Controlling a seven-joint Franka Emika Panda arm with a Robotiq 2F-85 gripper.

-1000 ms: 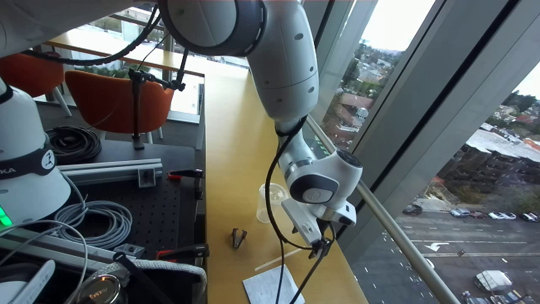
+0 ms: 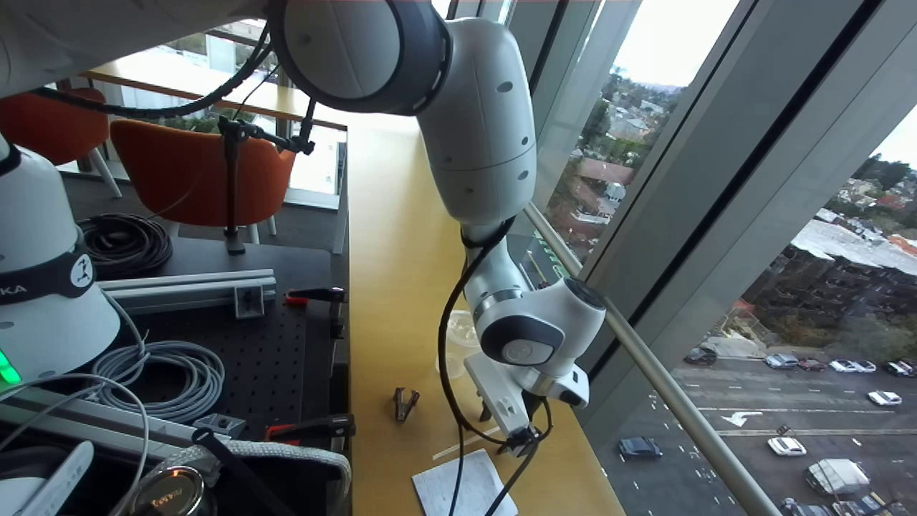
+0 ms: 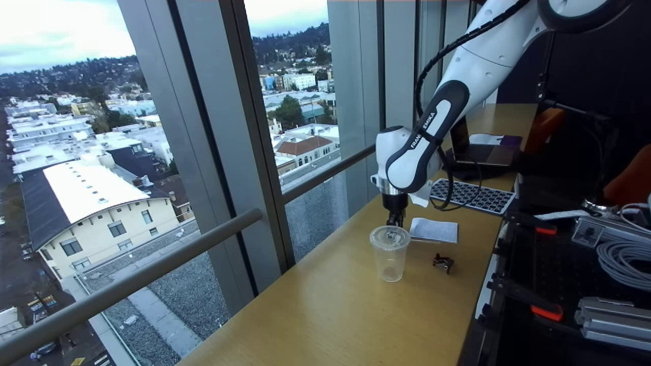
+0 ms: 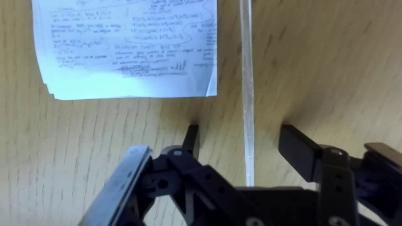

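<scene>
A clear straw [image 4: 247, 94] lies on the wooden table. In the wrist view my gripper is low over the table with its black fingers [image 4: 297, 148] apart on both sides of the straw. A gap shows between the straw and each finger, and the straw's near end runs out of sight behind the gripper body. From the second exterior view, the gripper [image 3: 395, 216] points down just behind a clear lidded plastic cup [image 3: 390, 259], which stands upright. The arm and cable partly cover the straw and cup in the first exterior view.
A sheet of handwritten paper [image 4: 128, 56] lies beside the straw. A small dark clip [image 3: 443, 263] rests on the table near the cup. The keyboard [image 3: 476, 196] is farther back. A metal rail [image 2: 679, 395] runs along the window side. The front of the table is clear.
My arm has come down towards the table and shifted a little left in the first exterior view, now covering more of the cup and straw. The paper and clip have stayed put.
</scene>
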